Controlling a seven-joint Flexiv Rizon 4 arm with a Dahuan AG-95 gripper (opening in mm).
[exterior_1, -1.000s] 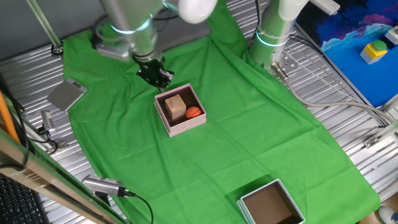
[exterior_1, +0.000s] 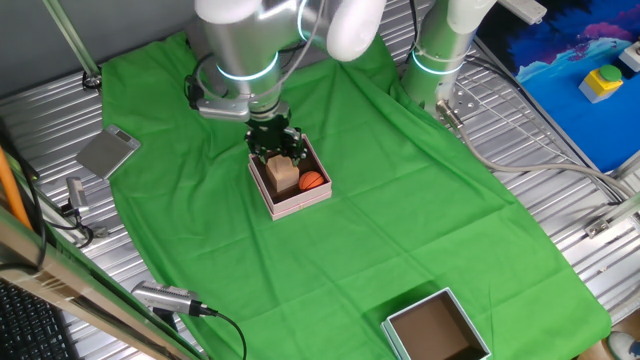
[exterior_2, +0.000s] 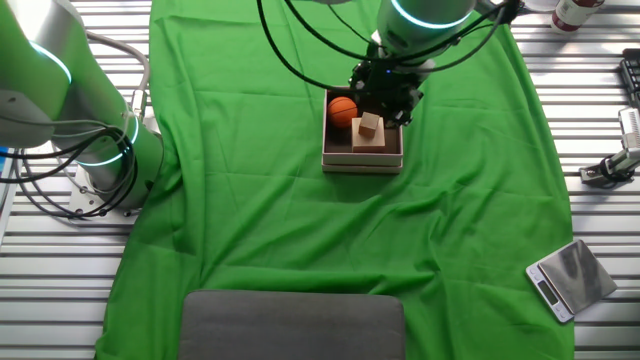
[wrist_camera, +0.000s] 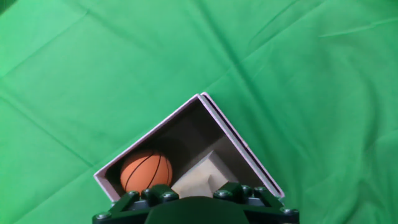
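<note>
A pink-edged box (exterior_1: 302, 203) stands on the green cloth with a pale wooden block (exterior_1: 284, 178) and an orange basketball-patterned ball (exterior_1: 311, 180) inside. In exterior view 2, a small wooden cube (exterior_2: 369, 123) shows above the larger block's top; whether it rests there or is held is unclear. My gripper points down over the box, close above the wooden pieces, with the ball (wrist_camera: 147, 171) off to one side. Its dark fingers are mostly hidden or cut off by the frame's lower edge, so how the fingers stand cannot be made out.
An empty box (exterior_1: 437, 326) with a light-blue rim sits at the cloth's near edge. A small scale (exterior_1: 109, 152) lies to the left, partly on the cloth. A dark grey pad (exterior_2: 292, 326) lies at the cloth's border. Bare cloth separates the two boxes.
From left of and behind the pink-edged box, my gripper has moved right in exterior view 1 and now hangs over it. The box and the ball have stayed in place.
</note>
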